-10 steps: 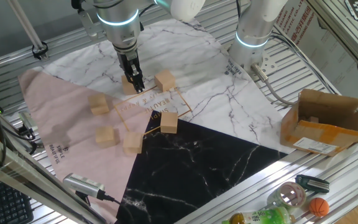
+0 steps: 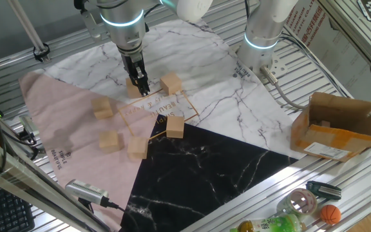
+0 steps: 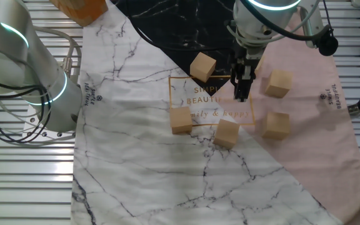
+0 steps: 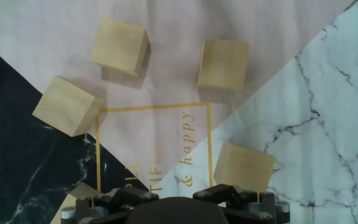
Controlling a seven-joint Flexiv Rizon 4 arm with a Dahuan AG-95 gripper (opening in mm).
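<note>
Several plain wooden cubes lie apart in a rough ring on the cloth. In exterior view 1, one cube is partly hidden behind my gripper, and another cube sits just right of it. Farther round the ring are a left cube, a front-left cube, a front cube and a cube on the black patch. The wrist view has my gripper open, its fingers apart and nothing held. One cube lies near the right finger there; a cube is partly cut off at lower left.
An open cardboard box stands at the right. Beyond the cloth's front edge are a green-labelled bottle, a jar and a small orange ball. A camera sits at front left. The black cloth area is largely clear.
</note>
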